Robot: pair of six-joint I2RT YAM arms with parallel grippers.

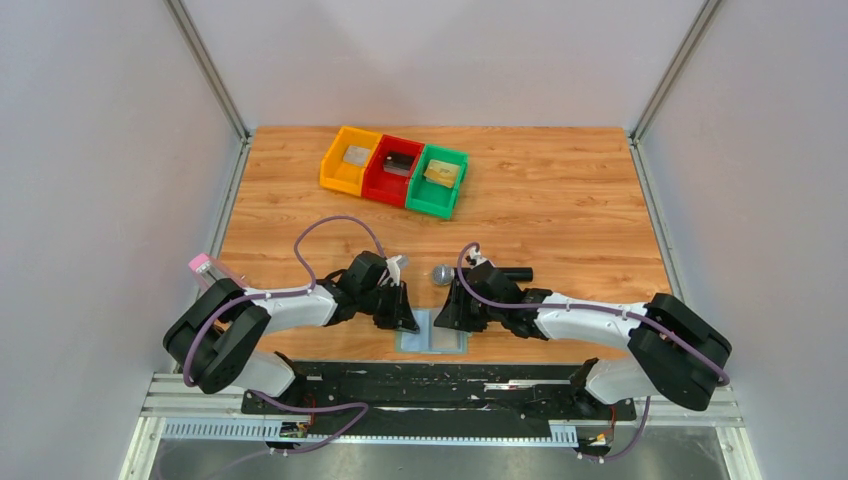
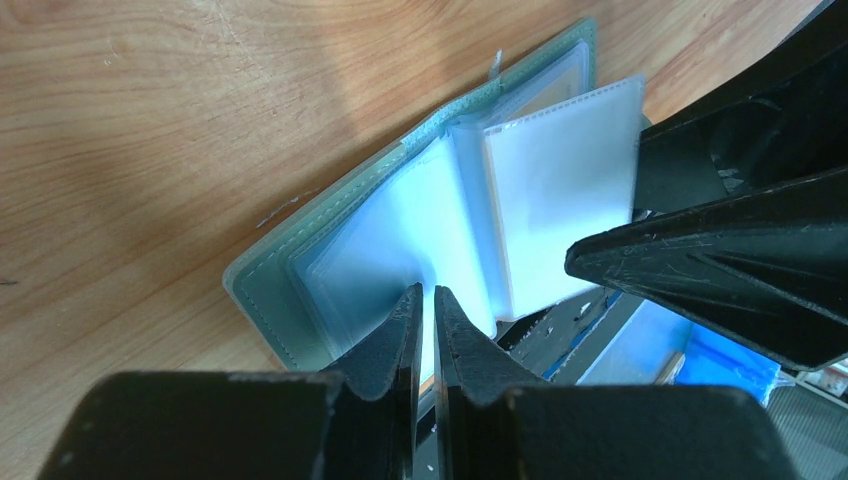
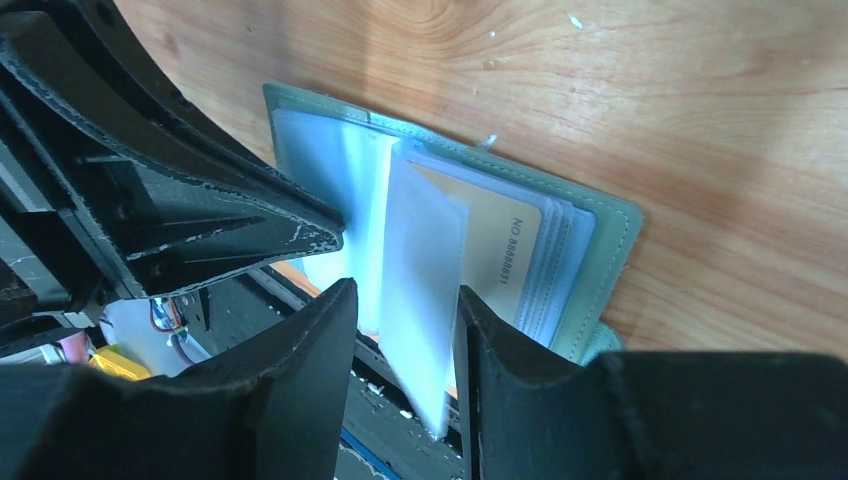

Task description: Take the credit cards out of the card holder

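The card holder lies spread open at the front of the table, with a grey-green cover [image 2: 255, 290] and clear plastic sleeves. In the right wrist view, a pale card [image 3: 500, 235] with a printed number sits inside a sleeve on the right half. A raised sleeve flap [image 3: 425, 270] stands between the parted fingers of my right gripper, which is open. My left gripper is over the left sleeve page [image 2: 400, 245], its fingertips parted by only a narrow gap. Whether its tips press on the page cannot be seen.
Yellow, red and green bins [image 1: 436, 205] stand at the back, each with something inside. A microphone-like black object with a round silver head [image 1: 443, 274] lies behind my right gripper. Both arms are close together over the holder; the table's right rear is clear.
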